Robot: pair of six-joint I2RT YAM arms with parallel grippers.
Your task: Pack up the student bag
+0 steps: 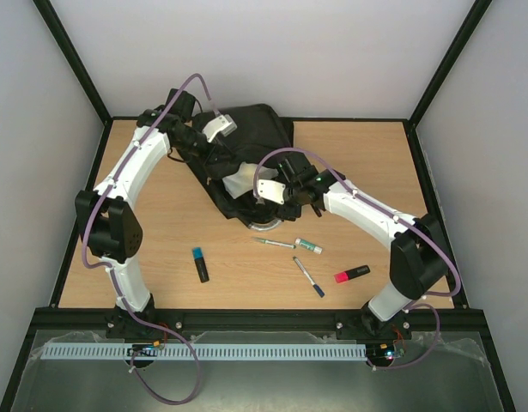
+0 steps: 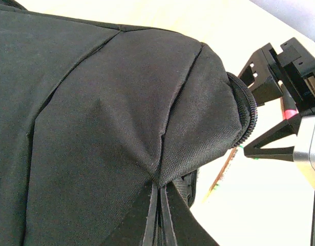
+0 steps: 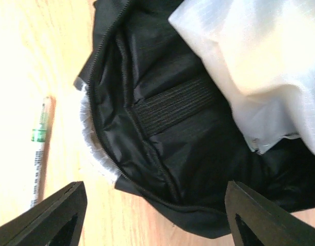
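Note:
The black bag (image 1: 257,129) lies open at the back of the table, its mouth toward the front. In the left wrist view my left gripper is shut on its fabric, with creases gathering at the fingertips. A whitish, translucent pouch (image 3: 259,61) sits in the bag's mouth, partly inside; its far part is hidden. Just in front of the opening, my right gripper stands open with nothing between its fingers, apart from the pouch. On the table lie a green-banded pen (image 1: 274,243), a white-green tube (image 1: 308,246) and a blue-white pen (image 1: 310,277).
Toward the right front lies a black stick with a pink cap (image 1: 352,274). A similar black one with a blue cap (image 1: 201,265) rests at the left front. The blue-white pen lies between them, and the far right side is clear.

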